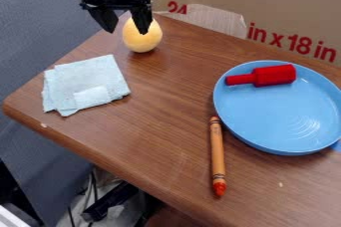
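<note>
My black gripper (124, 22) hangs at the top left over the back edge of the wooden table, beside and partly over a pale yellow ball (143, 38). Its dark fingers point down; I cannot tell whether they are open or shut. A folded light blue cloth (84, 85) lies at the left of the table. On the right, a blue plate (280, 121) holds a red cylinder with a handle (273, 75). An orange crayon (217, 156) lies left of the plate.
A cardboard box (266, 2) stands along the back. The middle of the table is bare. The table's left edge (40, 121) drops to a grey floor with cables.
</note>
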